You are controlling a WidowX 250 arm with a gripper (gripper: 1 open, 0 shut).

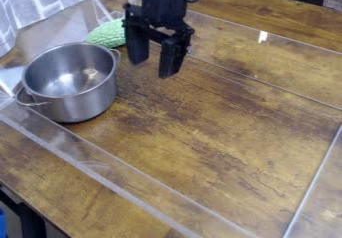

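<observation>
The black robot arm (160, 17) reaches down from the top of the view. Its gripper (154, 60) hangs over the wooden table, right of a steel pot (71, 80) with side handles and in front of a pale green corn-like object (107, 34). The two dark fingers are spread apart, open; nothing held is visible.
The wooden table (227, 152) is clear across the middle, right and front. Transparent panels or strips lie along its left and right sides. The pot stands near the left edge.
</observation>
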